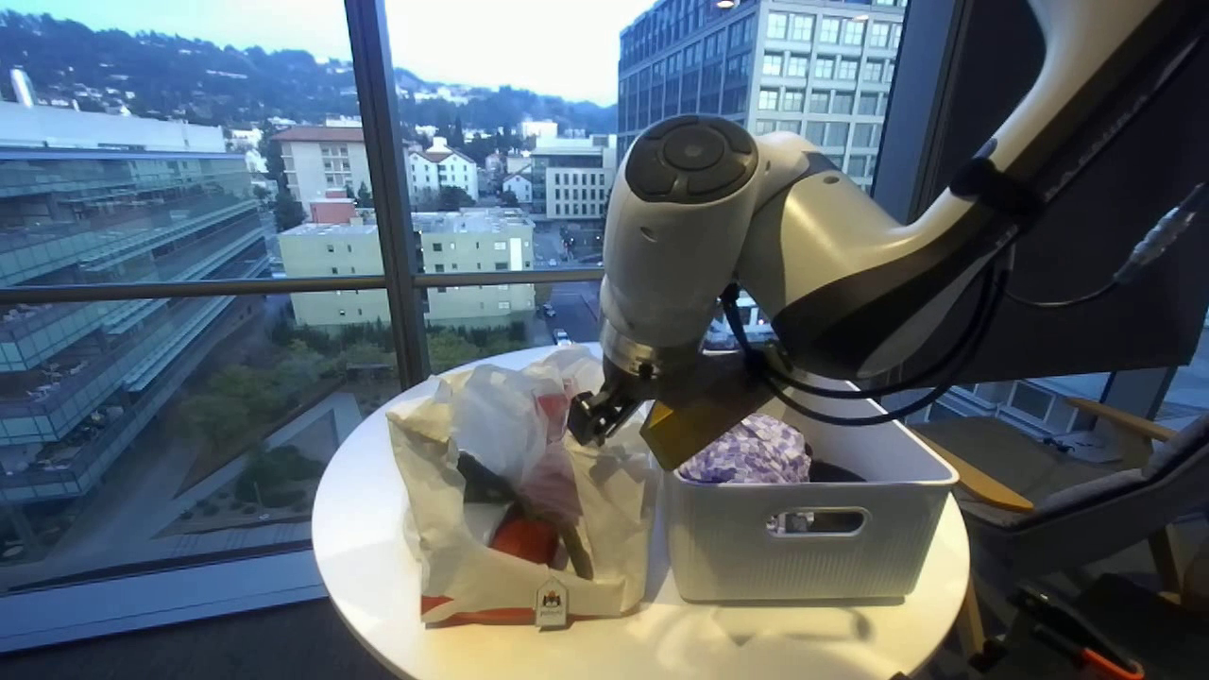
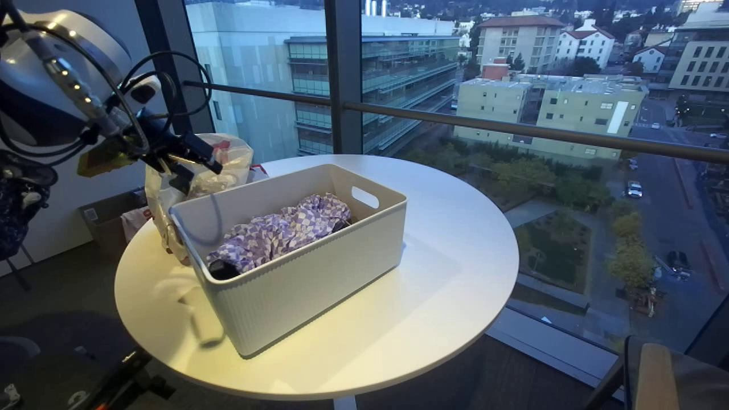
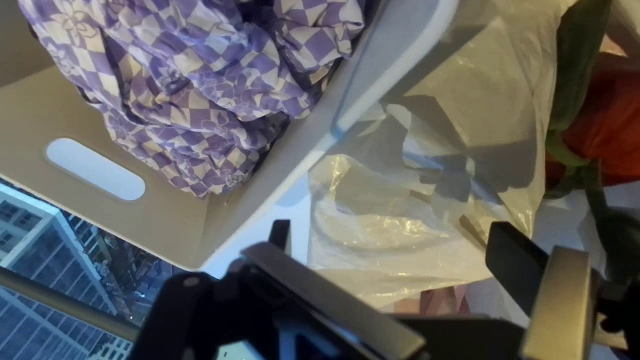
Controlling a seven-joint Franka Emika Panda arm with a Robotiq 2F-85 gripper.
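My gripper is open, its two fingers spread wide with nothing held between them. In the first exterior view the gripper (image 1: 591,419) hangs over the right side of a crumpled pale plastic bag (image 1: 618,533). Inside the bag lie a red thing (image 1: 524,537), which in the wrist view is a red flower (image 3: 612,120) with green leaves, and more crinkled plastic. Right beside the bag stands a white bin (image 2: 307,294). Purple-and-white checkered cloth (image 2: 277,236) is bunched up in it, along with something dark, mostly covered.
A round white table (image 2: 437,300) carries both bag and bin, its front and window side bare. The bin's near wall (image 3: 360,96) rises close to the gripper. Windows stand behind; a chair (image 1: 1088,487) is off to the right.
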